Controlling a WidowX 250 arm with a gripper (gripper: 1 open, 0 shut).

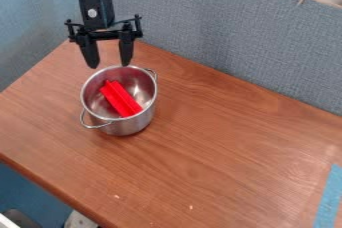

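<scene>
A steel pot (pixel 134 122) with two side handles stands on the wooden table, left of centre. Inside it lies a red object (pixel 120 98), long and slanting. My black gripper (pixel 108 58) hangs above the pot's back rim, open, with its two fingers pointing down and nothing visible between them.
The wooden table (pixel 234 147) is clear to the right of the pot, apart from a blue tape strip (pixel 327 197) at the right edge. Grey-blue padded walls (pixel 227 42) stand along the back and left.
</scene>
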